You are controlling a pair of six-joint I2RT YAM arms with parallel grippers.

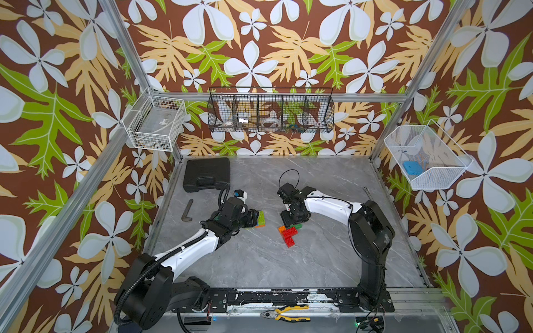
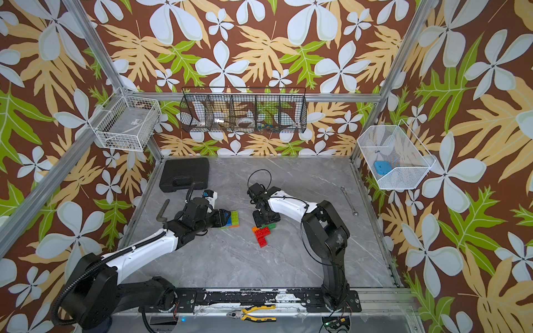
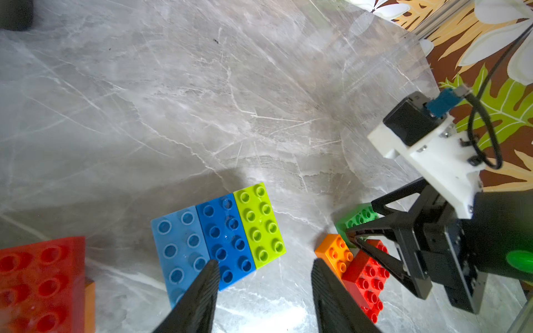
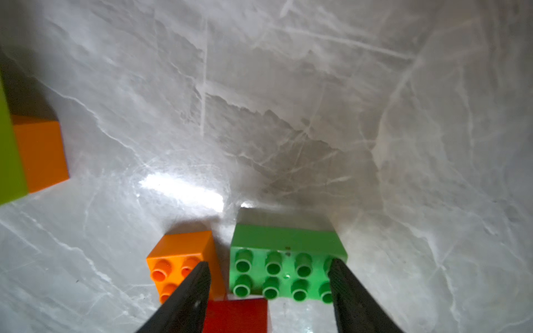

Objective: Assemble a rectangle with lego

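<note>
A block of light blue, blue and lime bricks lies on the table, with orange showing under the lime. Over its near side hovers my left gripper; its fingers stand apart and only table shows between them, so its grip is unclear. My right gripper is part open above a green brick. One finger overlaps the orange brick, the other the green one's right end. Red bricks touch this group on the near side. Another red brick appears at lower left.
A black case lies at the back left, with a dark tool below it. A wrench lies near the right edge. Open table stretches behind and in front of the bricks.
</note>
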